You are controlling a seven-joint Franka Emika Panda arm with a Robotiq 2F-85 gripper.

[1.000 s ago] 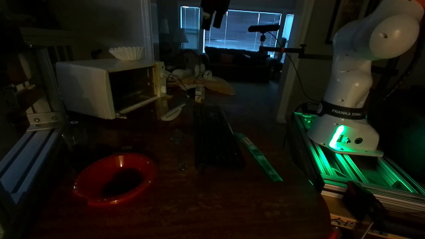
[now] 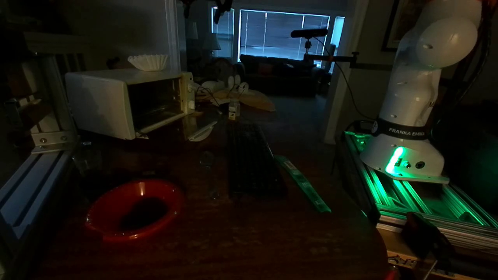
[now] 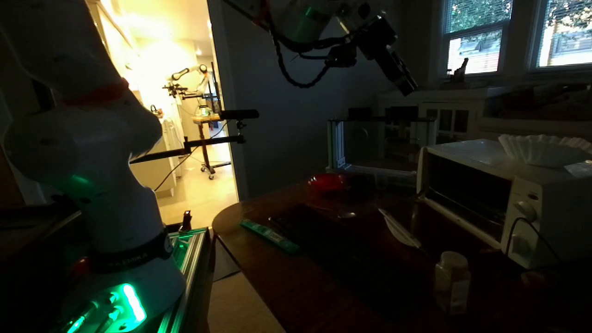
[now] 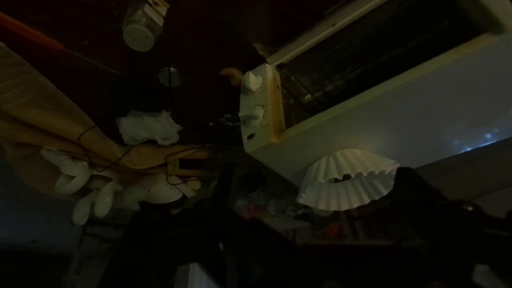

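Observation:
A white fluted paper filter (image 2: 148, 62) rests on top of the white toaster oven (image 2: 100, 98), whose front stands open. High over the table hangs my gripper (image 2: 205, 10), cut off by the top edge of exterior view 1. In exterior view 2 the gripper (image 3: 409, 89) points down and to the right, apart from the oven. The wrist view is very dark, but the gripper appears open, its dark fingers well apart. Between them the filter (image 4: 348, 180) shows farther off, and nothing is held.
A red bowl (image 2: 175, 205) with something dark inside stands at the near left. A black keyboard (image 2: 254, 163), a green strip (image 2: 303, 184), a spoon (image 3: 347, 214), a white dish (image 3: 399, 228) and a shaker jar (image 3: 452, 283) lie around the table.
In exterior view 1 my gripper has moved left and slightly up, and its fingers now look farther apart. The arm's upper links have shifted left. The objects on the table have not moved.

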